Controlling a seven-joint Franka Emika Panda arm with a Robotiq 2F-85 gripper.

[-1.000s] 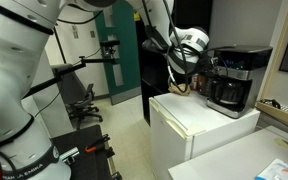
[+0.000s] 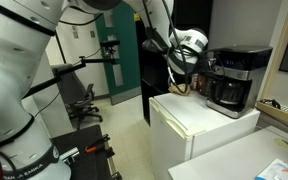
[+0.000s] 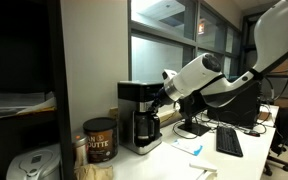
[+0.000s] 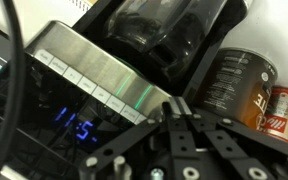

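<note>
A black and steel coffee maker (image 2: 236, 78) stands on the white cabinet (image 2: 189, 112), its glass carafe (image 4: 166, 32) seated in it. In the wrist view its steel button strip (image 4: 89, 75) and lit blue display (image 4: 74, 125) fill the left side. My gripper is shut, with nothing showing between its fingers, close to the right end of the button strip. Whether the fingertips touch the panel I cannot tell. From the second exterior view, the gripper (image 3: 159, 103) is at the coffee maker's front, near its upper half.
Beside the coffee maker are a dark canister (image 4: 236, 84) and a red-labelled can (image 4: 283, 113), close to the gripper. A large coffee tin (image 3: 101, 142) stands nearby. The cabinet top in front is mostly clear. A cable (image 4: 13, 90) crosses the wrist view.
</note>
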